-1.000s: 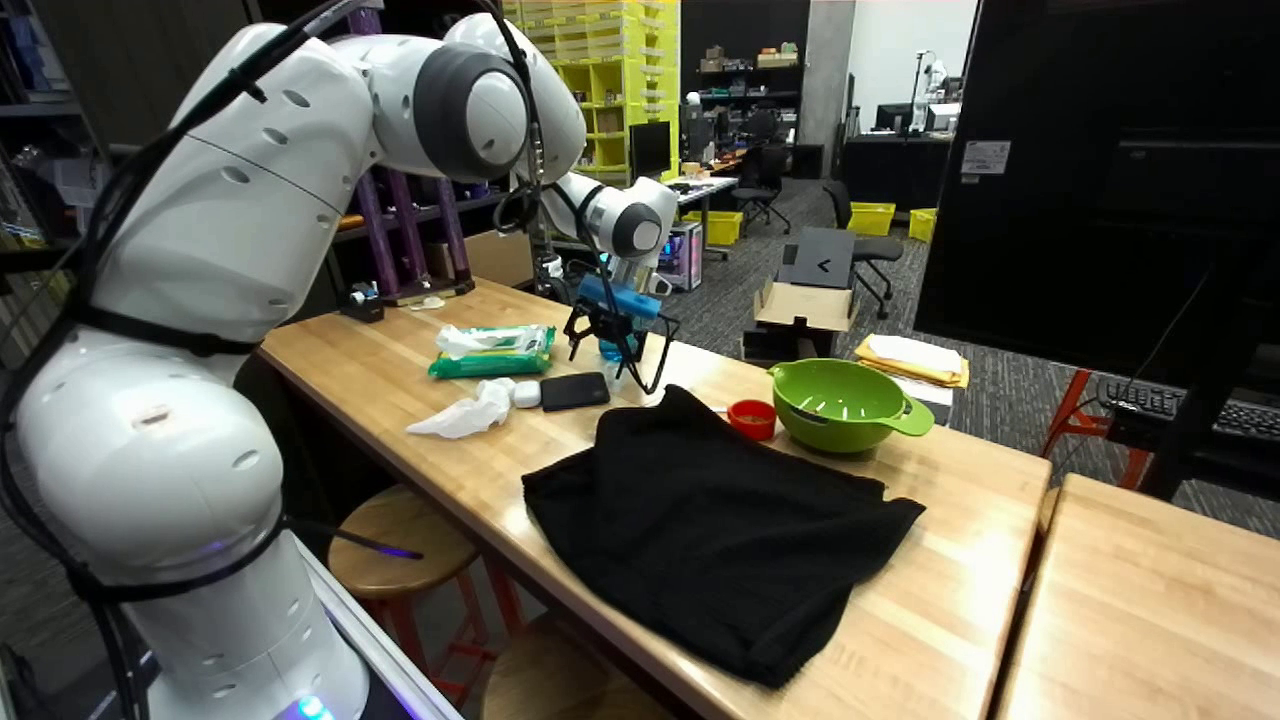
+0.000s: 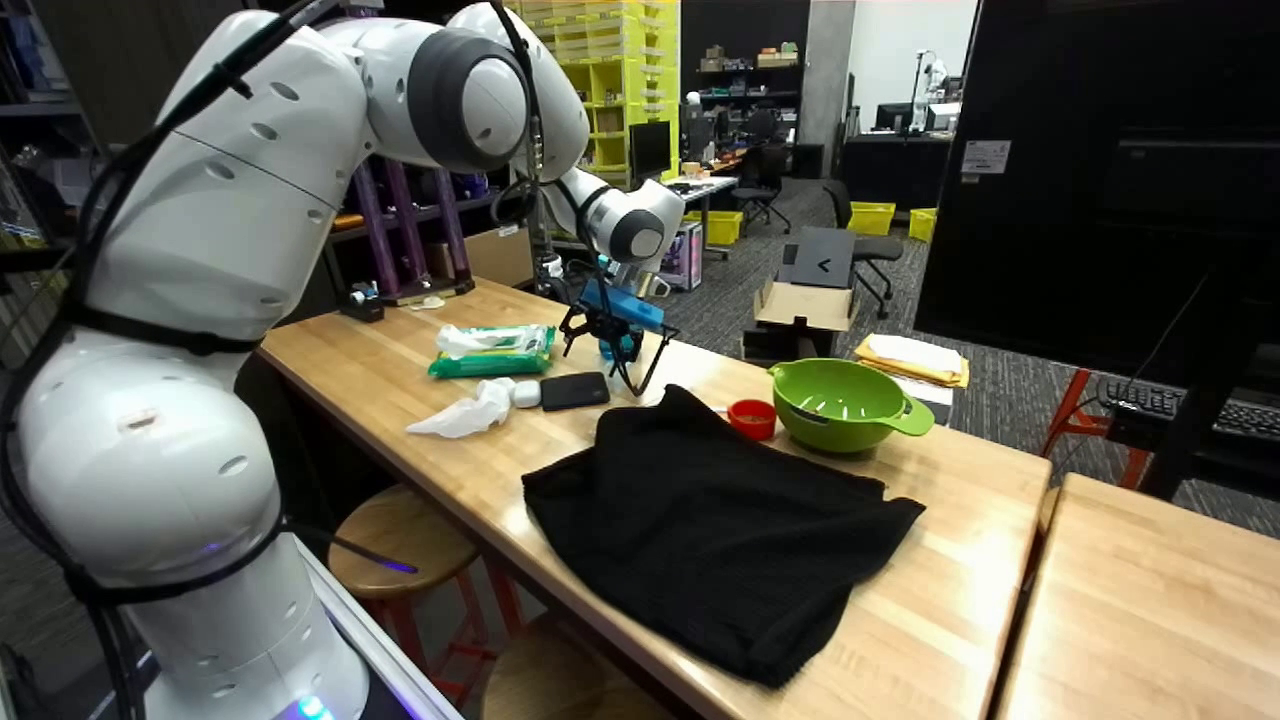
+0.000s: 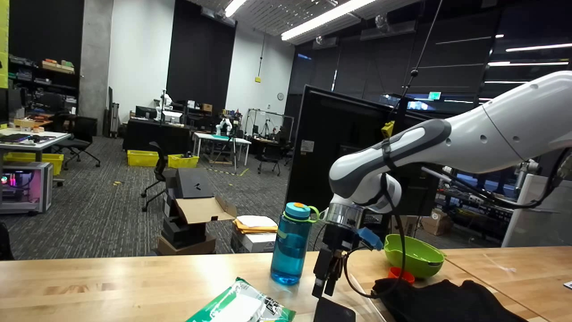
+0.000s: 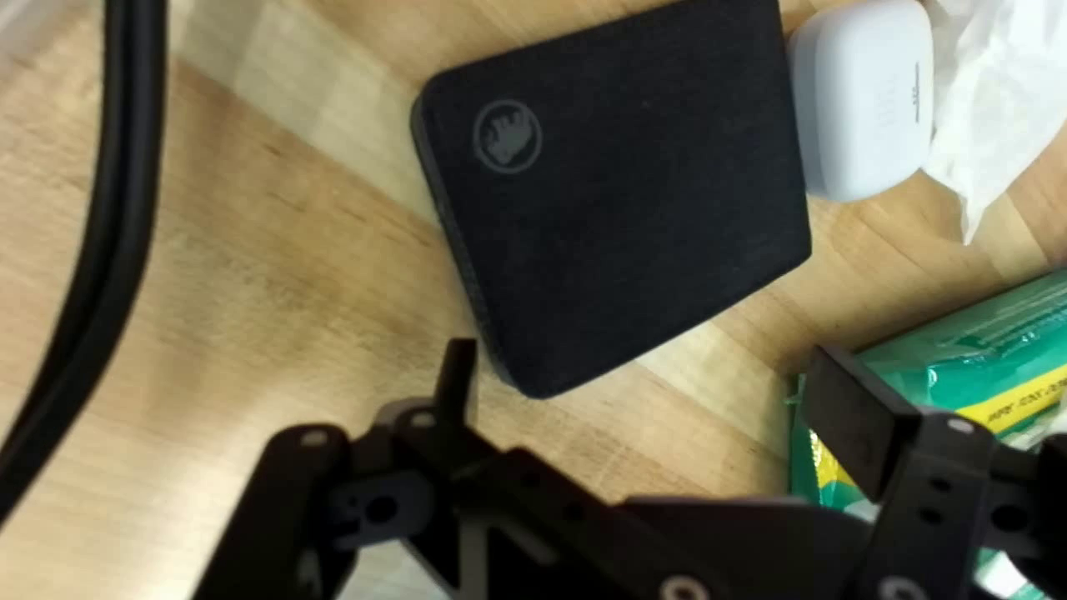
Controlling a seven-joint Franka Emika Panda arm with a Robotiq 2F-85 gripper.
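Observation:
My gripper stands open above the table, its two dark fingers wide apart with nothing between them. Just ahead of the fingertips in the wrist view lies a flat black pouch point(image 4: 620, 190) with a round logo at one corner. Touching or almost touching its side is a small white case point(image 4: 862, 100), and beside that sits crumpled white tissue point(image 4: 1005, 95). A green wipes packet point(image 4: 960, 350) lies partly behind the right finger. In the second exterior view the gripper point(image 3: 323, 290) points down close to the black pouch point(image 3: 333, 312).
A blue water bottle point(image 3: 291, 244) stands near the gripper. Black cloth point(image 2: 732, 528) covers much of the table's near part, with a red cup point(image 2: 752, 419) and green colander point(image 2: 840, 406) behind it. A black cable loop point(image 4: 125, 200) hangs beside the gripper.
The upper arm has shifted slightly to the left in the first exterior view. The objects on the table have not moved.

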